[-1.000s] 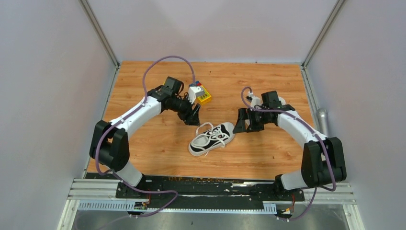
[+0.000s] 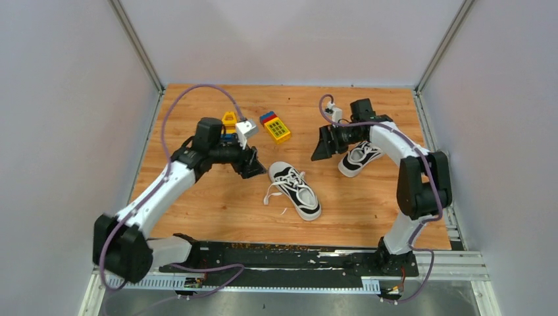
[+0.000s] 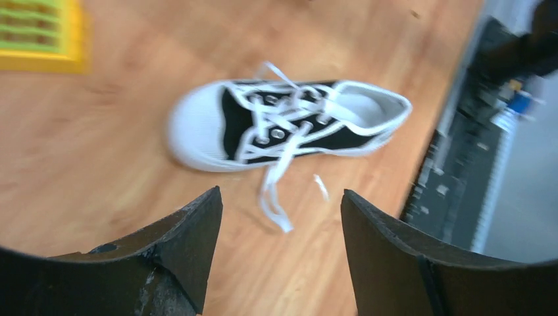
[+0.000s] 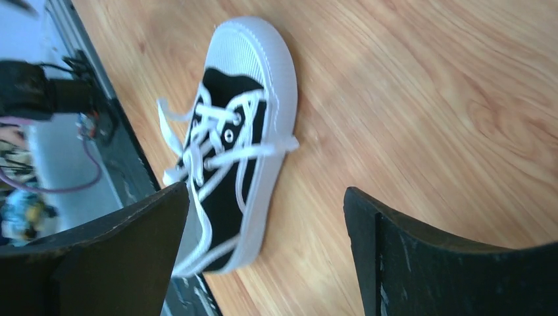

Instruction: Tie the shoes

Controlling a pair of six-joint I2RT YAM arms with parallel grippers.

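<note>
A black-and-white shoe [image 2: 309, 197] lies mid-table, toe pointing to the back left and heel to the front right. From it a loose white lace [image 3: 275, 191] spills onto the wood on the left side. Another lace end [image 4: 260, 151] crosses the shoe's side in the right wrist view. Just left of the toe, my left gripper [image 2: 255, 172] stands open and empty. My right gripper [image 2: 321, 157] is to the right of the toe, its fingers [image 4: 135, 247] apart and holding nothing. To the right of it, a second similar shoe [image 2: 351, 166] is partly covered by my right arm.
A yellow toy block with holes [image 2: 278, 130] lies behind the middle shoe. Another yellow piece [image 2: 229, 118] is partly hidden behind my left arm. A short white strip [image 3: 321, 187] lies beside the shoe. Bare wood is free at the front left and front right.
The middle shoe has turned, its toe swinging from the right round to the back left. The right gripper was against it about a second ago; now that gripper stands apart from it, on the right.
</note>
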